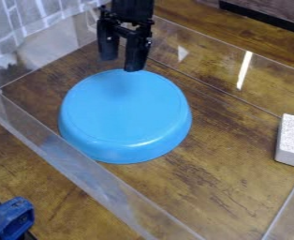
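A large blue upturned bowl or dome (124, 117) rests on the wooden floor inside a clear-walled enclosure. Above its back edge, the black gripper (121, 54) hangs from the top of the view, fingers pointing down and apart, with nothing visible between them.
Clear plastic walls (80, 171) border the area. A white textured block (291, 141) lies at the right edge, and a dark blue object (7, 220) sits outside at the lower left. Bare wood lies right of the dome.
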